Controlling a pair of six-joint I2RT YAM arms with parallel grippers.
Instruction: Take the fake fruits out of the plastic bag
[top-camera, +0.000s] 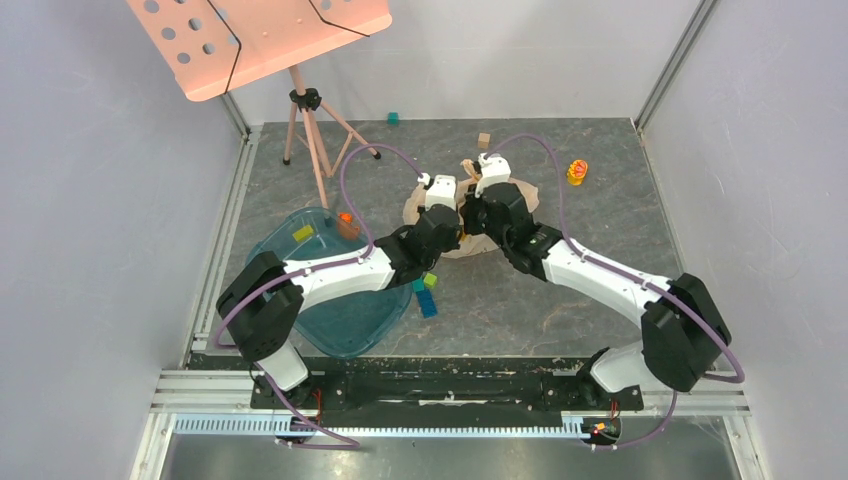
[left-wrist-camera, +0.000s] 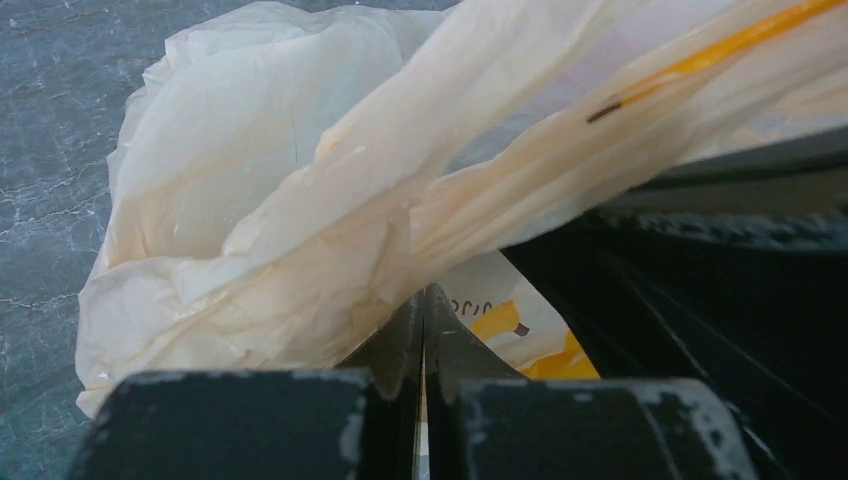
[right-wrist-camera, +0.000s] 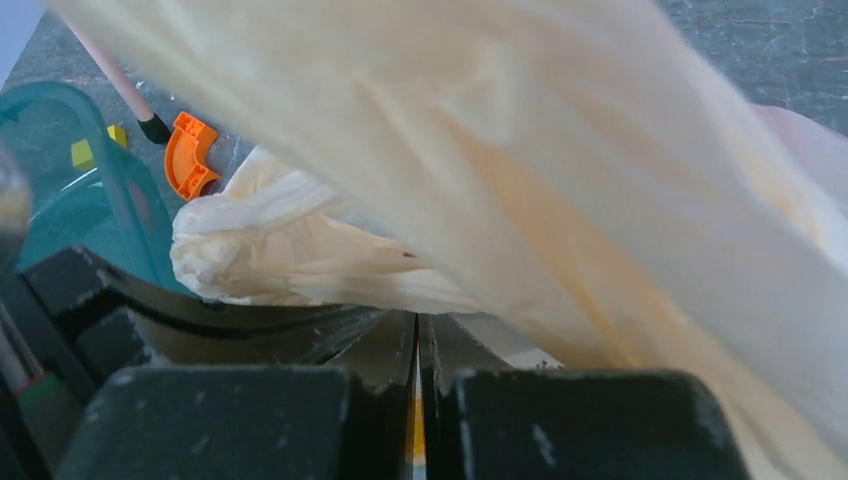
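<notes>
The crumpled, pale plastic bag (top-camera: 520, 190) lies on the floor near the centre, with yellow print showing. My left gripper is shut, its tips at a raised fold of the bag (left-wrist-camera: 260, 220) in the left wrist view. Close beside it, my right gripper is also shut, and its tips reach under the lifted bag film (right-wrist-camera: 320, 250). I make out no fruit between either pair of fingers; whether thin film is pinched there cannot be told. Any fruits inside are hidden by the film and the arms.
A teal basin (top-camera: 345, 335) stands at the left, with a yellow block (top-camera: 303, 233) there. Blue blocks (top-camera: 427, 303) lie just below the bag. An orange curved piece (right-wrist-camera: 188, 155) sits beyond the basin. Free floor lies to the right.
</notes>
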